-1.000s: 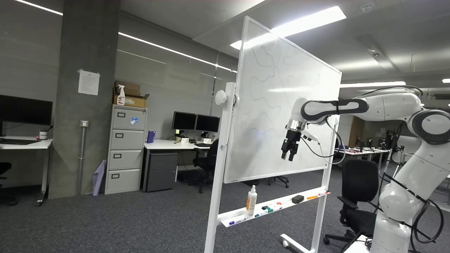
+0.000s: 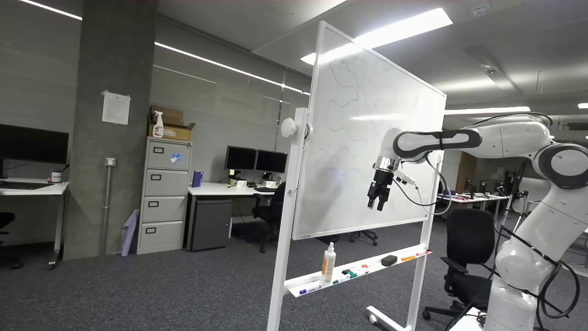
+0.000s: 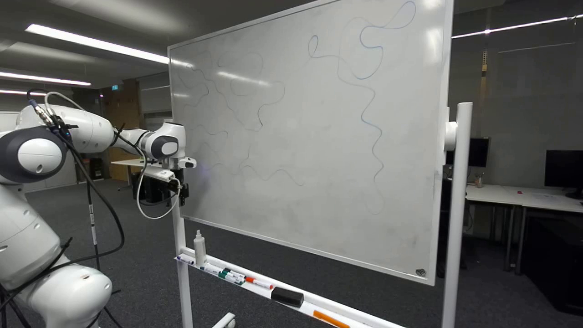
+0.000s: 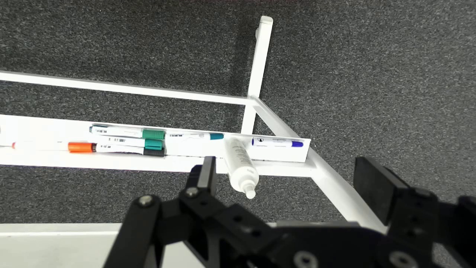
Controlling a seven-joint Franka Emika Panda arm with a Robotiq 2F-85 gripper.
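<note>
My gripper (image 2: 375, 204) hangs pointing down in front of the whiteboard (image 2: 364, 149), well above the pen tray. Its black fingers are spread wide in the wrist view, with nothing held between them; the gripper stands open (image 4: 285, 178). Below, on the tray (image 4: 285, 154), stands a white spray bottle (image 4: 241, 167). To one side of it lie several markers, among them a green-capped one (image 4: 129, 131) and an orange-capped one (image 4: 82, 147). A blue-capped marker (image 4: 276, 143) rests by the tray's end. The board carries faint wavy lines (image 3: 374, 125).
A black eraser (image 3: 287, 296) and an orange marker (image 3: 330, 319) lie farther along the tray. The whiteboard's white post (image 4: 343, 196) slants past the tray's end. A black chair (image 2: 468, 248) stands behind the board's far side. Open carpet surrounds the stand.
</note>
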